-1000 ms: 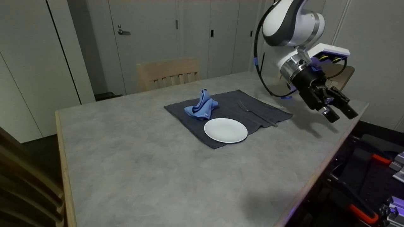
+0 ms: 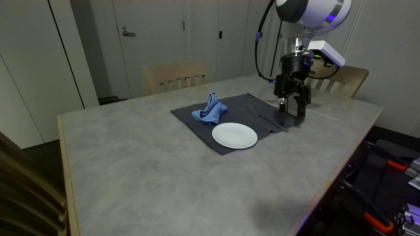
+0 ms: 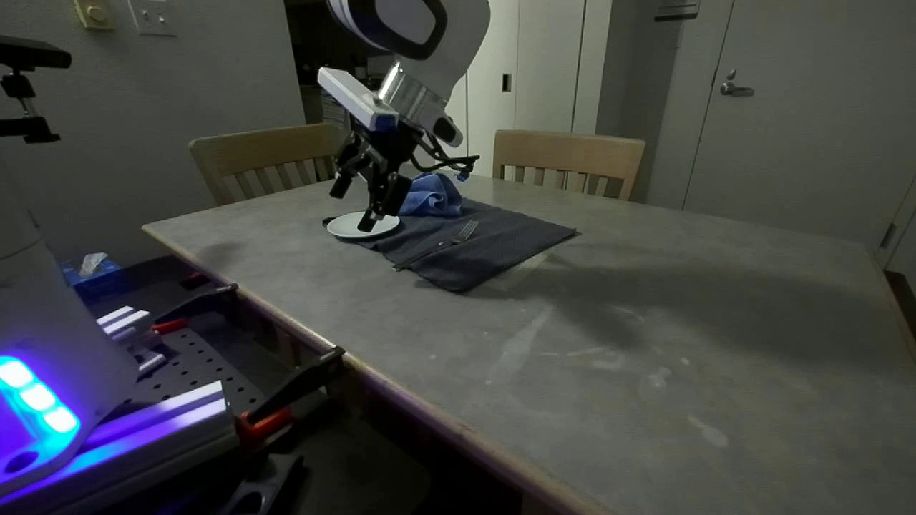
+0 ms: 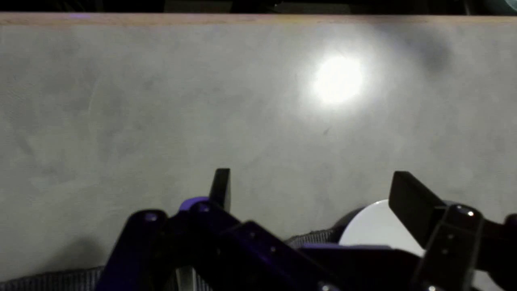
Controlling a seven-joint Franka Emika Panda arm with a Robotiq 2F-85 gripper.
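My gripper [image 2: 292, 112] points downward with its fingers apart and nothing between them; in exterior view 1 it appears by the right corner of the dark placemat [image 2: 240, 106]. Across that mat lies a fork [image 2: 267, 118], its tines toward the back. A white plate [image 2: 235, 136] rests on the mat's front corner, and a folded blue cloth [image 2: 211, 110] stands behind it. From the wrist, the open fingers [image 4: 220, 188] straddle bare table, with part of the plate [image 4: 380, 228] beneath the right finger. The fork is mostly hidden there behind the gripper's body.
Much of the grey table [image 2: 149, 165] is bare. Wooden chairs [image 3: 571, 154] stand at its far side. Clamps with red grips [image 3: 266, 425] sit along the edge on the robot's side.
The gripper has swung left and back, from near the table's right edge to the mat's right corner, and turned from slanting to pointing down. Plate, cloth and fork have not moved.
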